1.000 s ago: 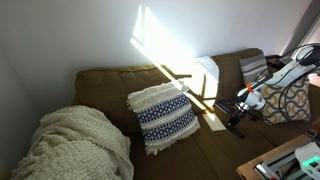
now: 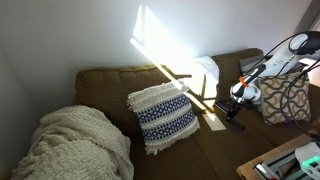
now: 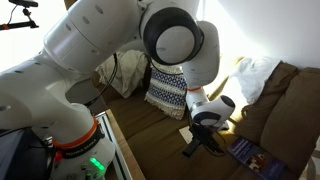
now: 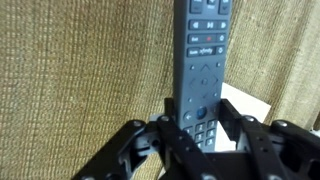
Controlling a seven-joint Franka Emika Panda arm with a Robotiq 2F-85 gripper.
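Observation:
A dark grey remote control [image 4: 205, 62] runs lengthwise between my fingers in the wrist view, its button face toward the camera. My gripper is shut on it, with one black finger against each long side. The remote's lower end passes down between the finger linkages. In exterior view 2 my gripper [image 3: 203, 130] is low over the brown sofa seat, and in exterior view 1 the gripper [image 2: 236, 110] is at the right part of the sofa. Whether the remote still touches the seat, I cannot tell.
A white sheet [image 4: 246, 104] lies on the seat close by the remote. In exterior view 2 a dark booklet [image 3: 256, 158] rests near the backrest. A blue-and-white cushion [image 2: 163, 115] and a cream blanket [image 2: 75, 145] occupy the left. Bare seat [image 2: 190, 155] extends between cushion and arm.
In exterior view 1 the arm's wrist is slightly further left and up than about a second ago. The cushion, blanket and sheet stay where they were.

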